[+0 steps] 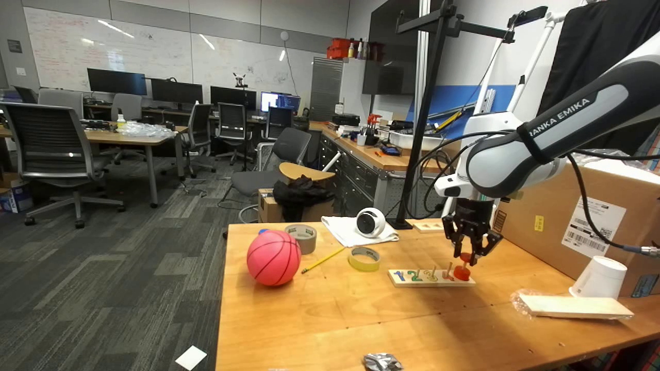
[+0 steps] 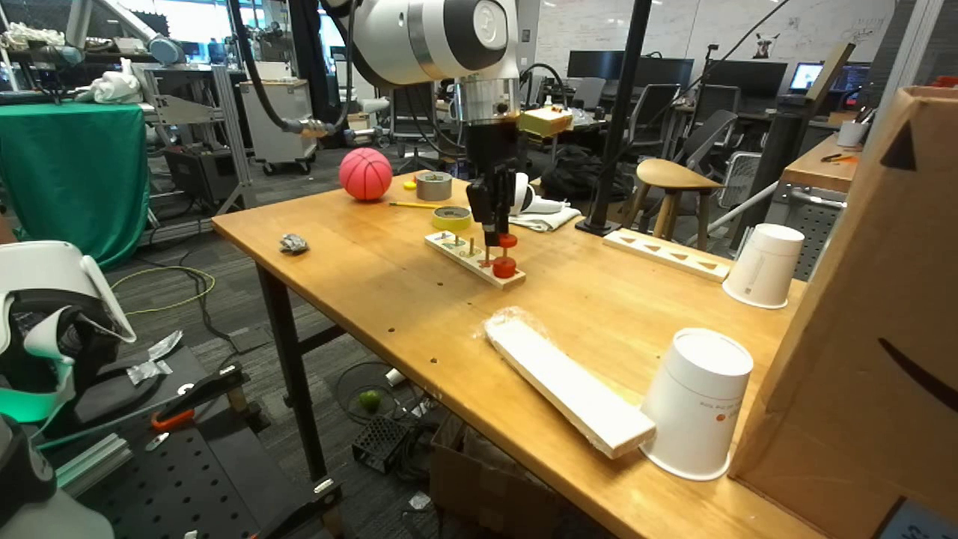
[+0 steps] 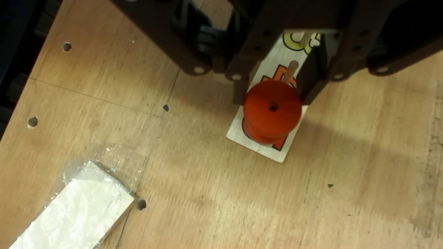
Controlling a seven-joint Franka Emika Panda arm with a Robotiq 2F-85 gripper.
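A narrow wooden number board with upright pegs lies on the table, printed with coloured numerals. At its right end in exterior view 1, red discs sit low around the end peg. Higher up, at the tip of that peg, is another red disc, its hole facing upward in the wrist view. My gripper points down over this end, with its fingers close against either side of the upper disc but not shut on it. A gap with the peg showing separates it from those below. The hole looks dark; no peg end shows through it.
Plastic-wrapped wooden board and white cups stand towards the cardboard box. Tape rolls, a pencil and a pink ball lie beyond the number board. The table's front middle is mostly clear.
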